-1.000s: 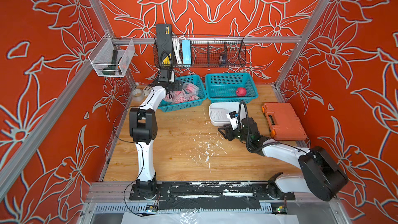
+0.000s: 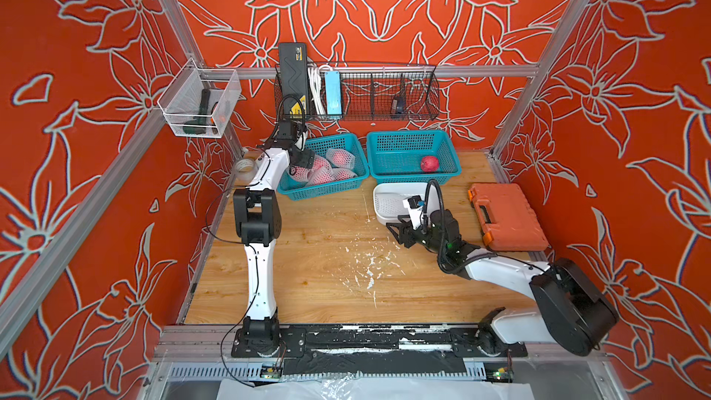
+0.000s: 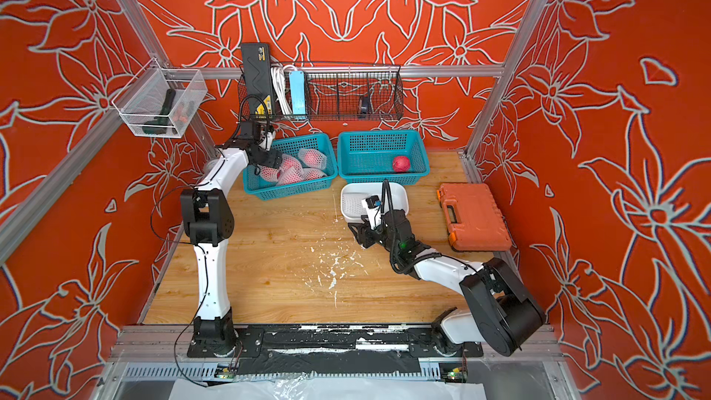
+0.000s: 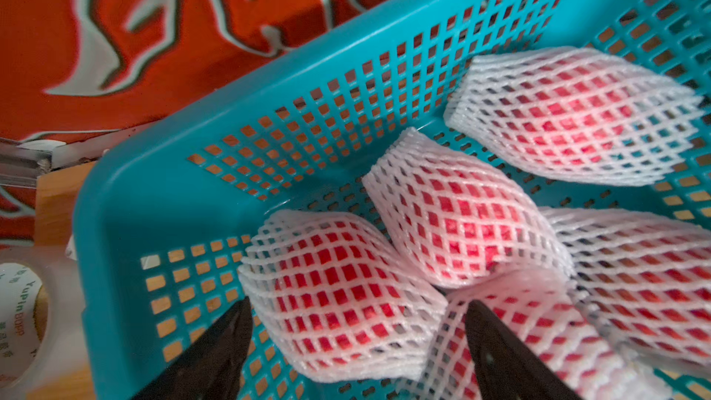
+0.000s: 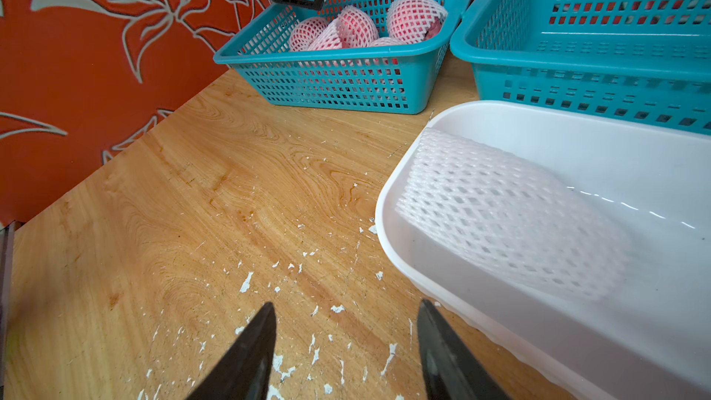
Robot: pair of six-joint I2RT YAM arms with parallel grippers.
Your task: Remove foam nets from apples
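Several apples in white foam nets lie in the left teal basket (image 4: 296, 66). In the left wrist view, a netted apple (image 4: 344, 292) rests below my open left gripper, its fingers to either side in the picture with nothing gripped. More netted apples (image 4: 570, 118) lie farther right. A bare red apple (image 2: 429, 163) sits in the right teal basket (image 2: 396, 144). An empty foam net (image 5: 511, 215) lies in the white tray (image 5: 403, 252). Beside that tray, above the table, my right gripper has its fingers apart and only bare wood shows between them.
An orange case (image 2: 507, 216) stands on the table at the right. A tape roll (image 4: 29, 311) lies left of the left basket. Behind the baskets hangs a wire rack (image 2: 370, 92). White scraps (image 2: 370, 270) dot the otherwise clear middle of the table.
Over the left basket, my left gripper has shifted slightly to the left and down. The right gripper has moved only a little, slightly leftward. The bare apple looks nearly unmoved.
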